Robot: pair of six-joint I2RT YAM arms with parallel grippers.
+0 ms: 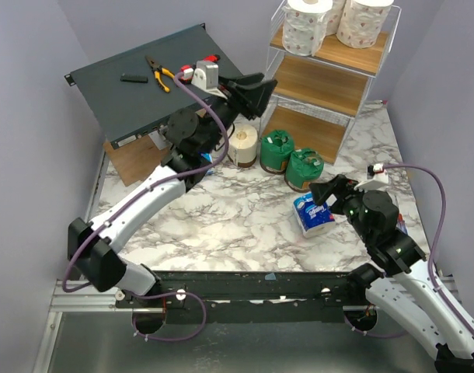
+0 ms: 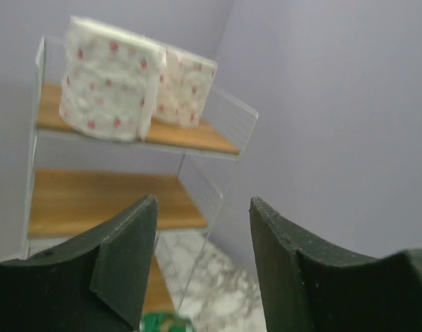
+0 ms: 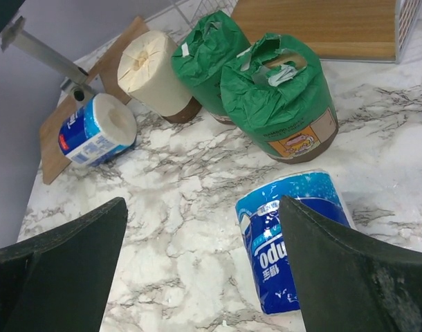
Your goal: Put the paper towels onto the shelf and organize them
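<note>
White rolls printed with roses [image 1: 306, 26] stand on the shelf's top board, grouped close together. The two lower boards of the shelf [image 1: 315, 83] are bare. On the marble table before it are a cream roll [image 1: 242, 145], two green-wrapped rolls [image 1: 303, 169] and a blue pack [image 3: 270, 242] at the right. Another blue-and-white roll [image 3: 98, 130] lies on its side at the left. My left gripper is open and empty, in front of the shelf. The right gripper is open above the table, its right finger partly covering the blue pack.
A dark raised panel [image 1: 136, 85] at the left carries pliers [image 1: 162, 74] and a red tool, partly behind my left arm. Wire sides [image 2: 211, 181] bound the shelf. The middle of the marble table [image 1: 241, 221] is clear.
</note>
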